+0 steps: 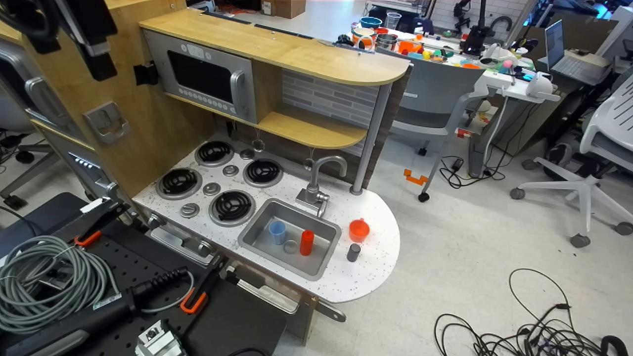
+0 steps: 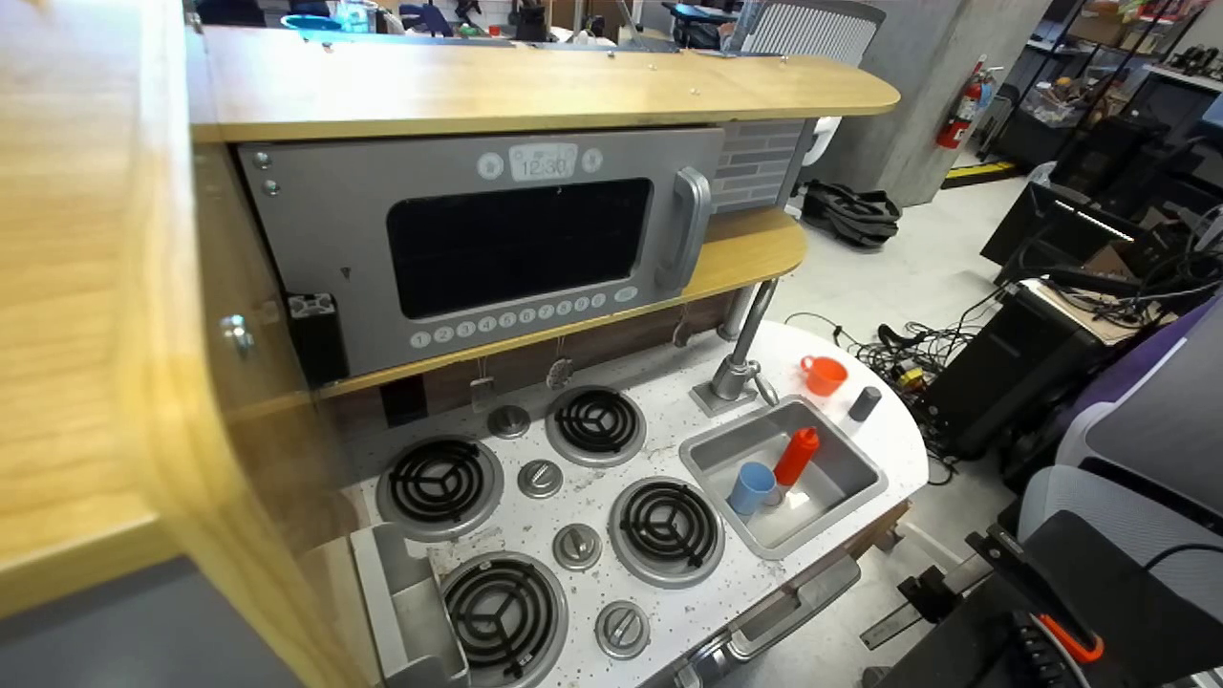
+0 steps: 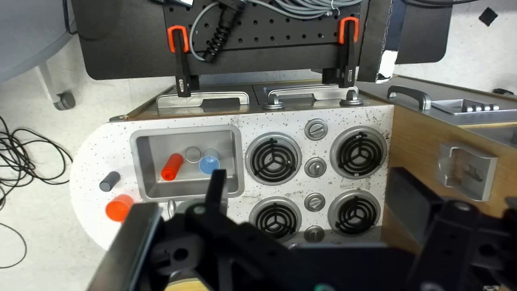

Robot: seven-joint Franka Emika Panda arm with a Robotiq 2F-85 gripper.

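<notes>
In the wrist view my gripper is open, its dark fingers wide apart above the stove, with nothing held between them. Well below them, a blue cup [image 3: 209,164] and a red bottle [image 3: 172,167] are in the grey sink [image 3: 138,167]. Between these two lies the sink's round drain [image 3: 192,154]. An orange cup [image 3: 119,208] rests on the white counter beside the sink, close to a small dark grey cylinder [image 3: 110,181]. Part of the arm [image 1: 89,32] appears at the upper left of exterior view 1.
Black burners [image 2: 439,482] and grey knobs cover the stove side. The faucet [image 1: 320,172] rises behind the sink. A microwave [image 2: 516,241] and wooden shelf [image 1: 314,127] overhang the counter's back. A tall wooden panel [image 3: 431,160] bounds the stove side.
</notes>
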